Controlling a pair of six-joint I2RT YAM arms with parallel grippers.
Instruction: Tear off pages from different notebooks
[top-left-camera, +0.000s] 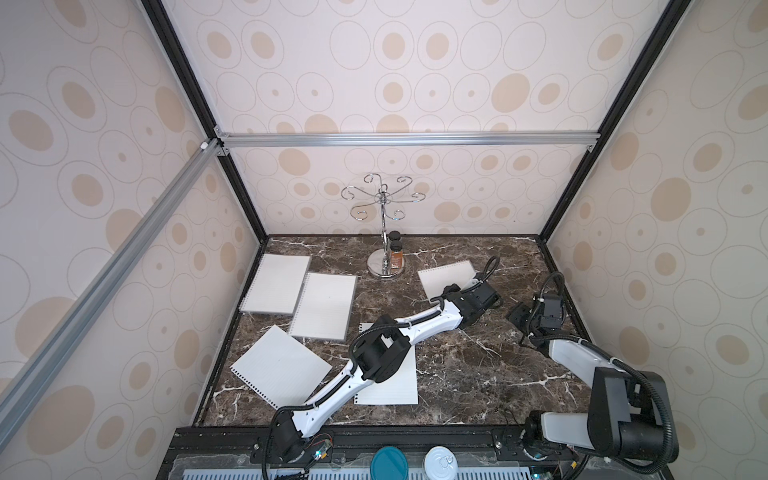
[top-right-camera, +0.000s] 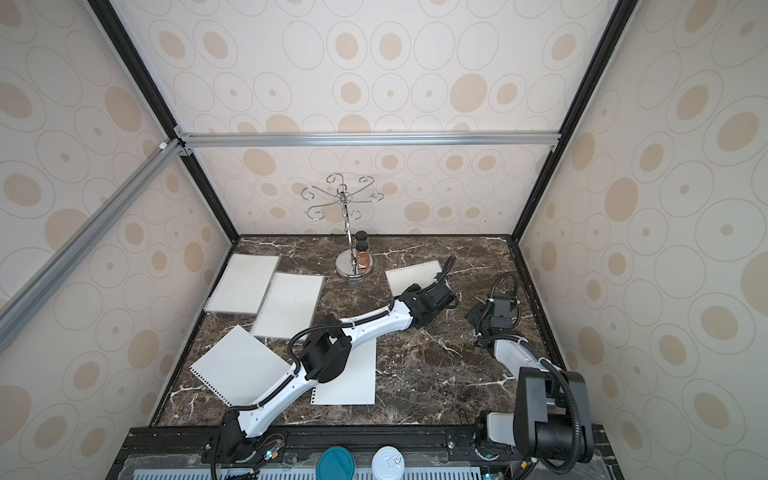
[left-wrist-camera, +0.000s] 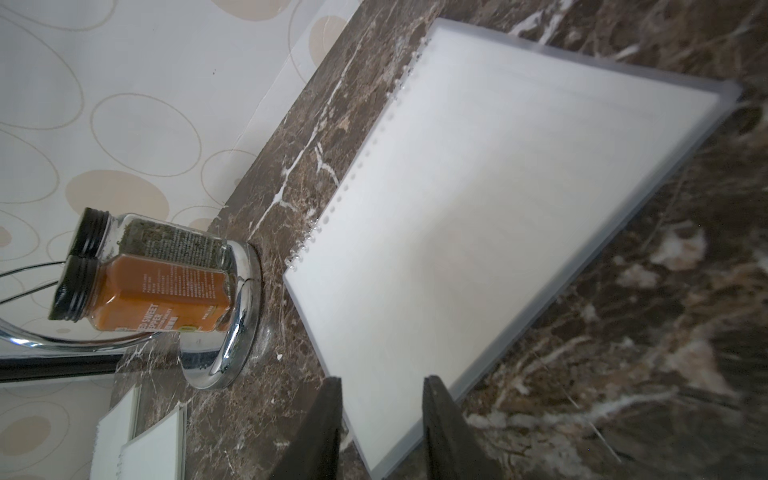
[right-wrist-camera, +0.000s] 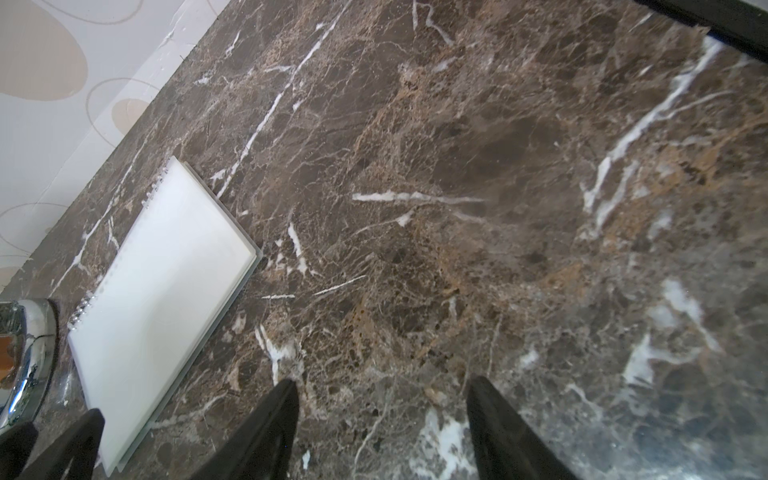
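A spiral notebook (top-left-camera: 440, 276) lies at the back right; in the left wrist view its white page (left-wrist-camera: 496, 216) fills the middle. My left gripper hangs over its near end, fingers apart; whether anything is between them is unclear, though only paper and table show behind. My right gripper stands open over bare marble, right of that notebook (right-wrist-camera: 160, 296). Two notebooks (top-left-camera: 272, 280) lie at the back left, another (top-left-camera: 276, 364) at front left, and one (top-left-camera: 388, 384) lies partly under my left arm.
A chrome stand (top-left-camera: 384, 208) with spice jars (top-left-camera: 396, 256) stands at the back middle, left of the right-hand notebook. Walls enclose the sides and back. Bare marble (top-left-camera: 472, 368) shows at the front right.
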